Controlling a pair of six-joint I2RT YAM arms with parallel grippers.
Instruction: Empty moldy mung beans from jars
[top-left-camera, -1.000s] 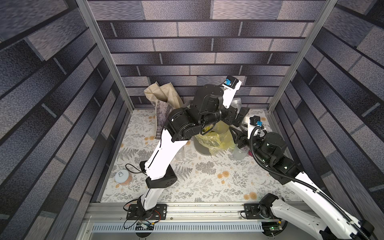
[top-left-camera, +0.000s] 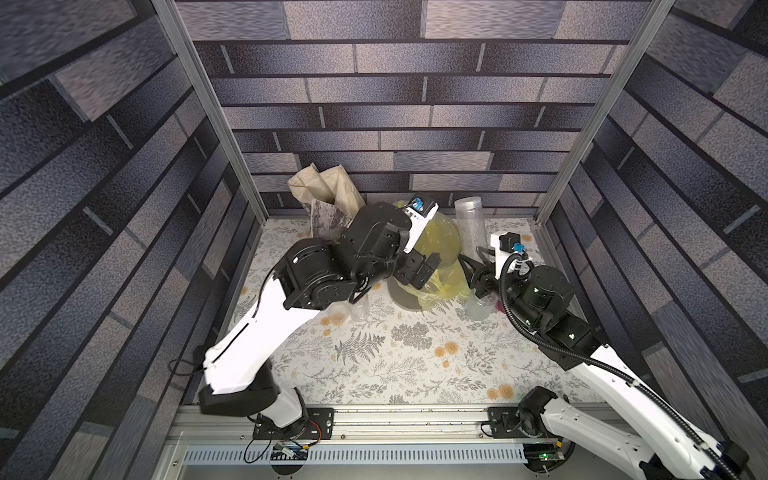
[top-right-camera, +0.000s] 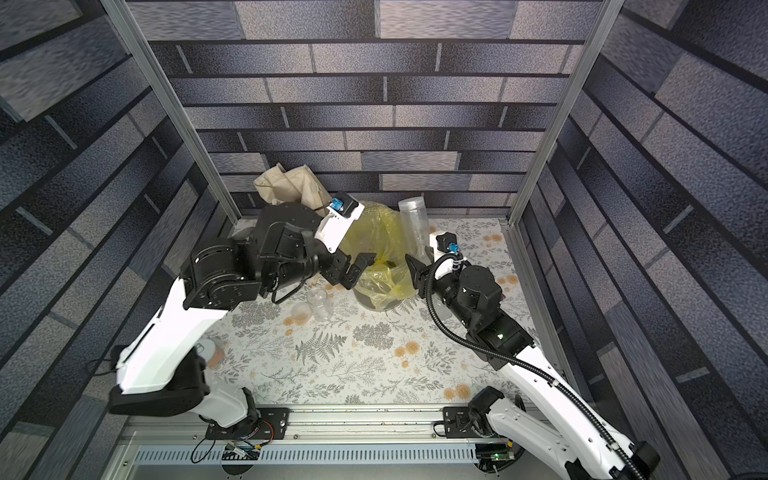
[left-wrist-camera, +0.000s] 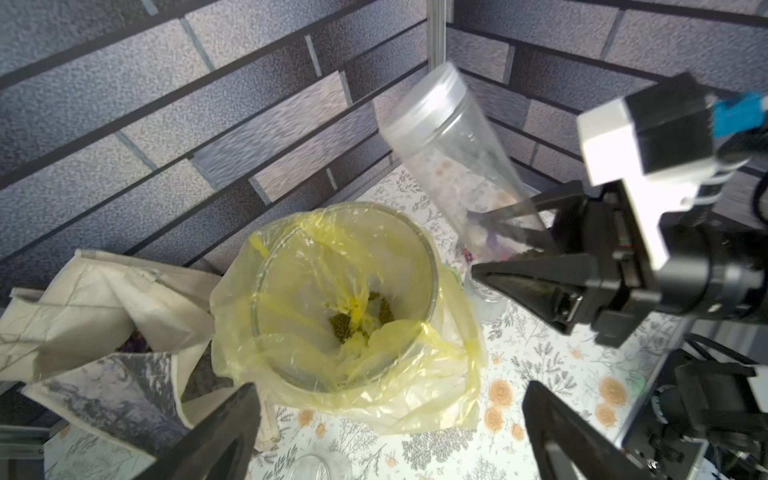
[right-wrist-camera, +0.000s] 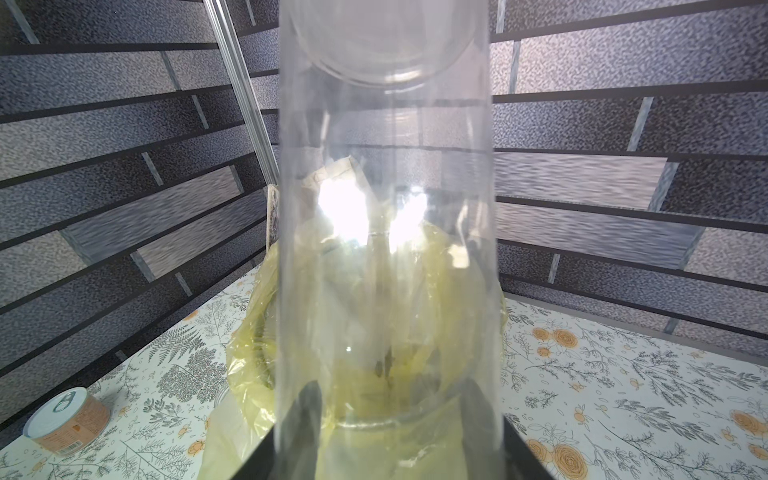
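A clear, empty-looking jar (left-wrist-camera: 472, 152) stands tilted in my right gripper, its whitish end (left-wrist-camera: 432, 100) pointing up and toward the bin. In the right wrist view the jar (right-wrist-camera: 388, 240) fills the middle, with the fingers (right-wrist-camera: 300, 428) shut on its lower part. The bin (left-wrist-camera: 436, 276), lined with a yellow bag (left-wrist-camera: 440, 376), holds a small heap of greenish beans (left-wrist-camera: 344, 324) at its bottom. My left gripper is open above the bin's near side, fingers (left-wrist-camera: 212, 440) wide apart, nothing between them.
A beige fabric bag (left-wrist-camera: 152, 288) leans left of the bin. Clear glassware (top-right-camera: 317, 302) sits on the table in front, near the left gripper. An orange can with a pale lid (right-wrist-camera: 68, 420) stands front left. The front middle of the table is clear.
My left arm has swung left and nearer to the top camera, moving its gripper away from the jar's side. My right arm stays almost in place, still holding the jar.
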